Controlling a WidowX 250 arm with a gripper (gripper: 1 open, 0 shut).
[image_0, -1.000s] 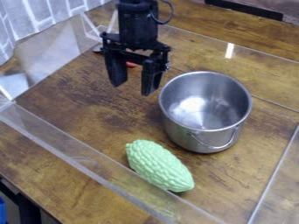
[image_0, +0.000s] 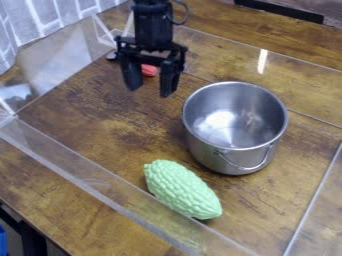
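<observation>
My black gripper (image_0: 150, 77) hangs over the back-middle of the wooden surface, its two fingers spread wide with nothing visible between them. A small red object (image_0: 151, 70) lies behind it, partly hidden. A metal pot (image_0: 235, 120) with a wire handle stands to the right, in front of the gripper. A bumpy pale green vegetable-like object (image_0: 183, 189) lies at the front, below the pot.
Clear plastic walls (image_0: 52, 151) border the wooden work area (image_0: 94, 120). The left and middle of the surface are bare.
My gripper has moved slightly up and back in the view, away from the pot. The pot and green object are unchanged.
</observation>
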